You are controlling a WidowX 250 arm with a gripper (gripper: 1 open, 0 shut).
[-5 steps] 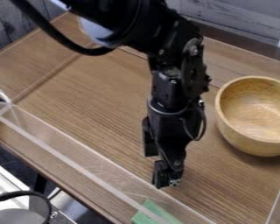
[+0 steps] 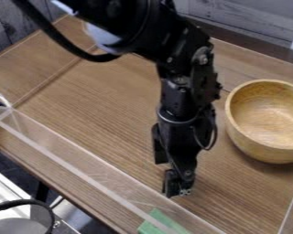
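My black gripper [image 2: 176, 183] hangs low over the wooden table [image 2: 88, 91], pointing down near the front clear strip, left of a wooden bowl [image 2: 271, 123]. Its fingers are dark and overlap the arm in this view; nothing is seen held between them, and the fingers look open.
A green piece [image 2: 159, 222] lies at the front edge beside clear tape lines. A pale wall stands along the back. The table's left and middle are clear. Below the left front edge are metal items and a black cable.
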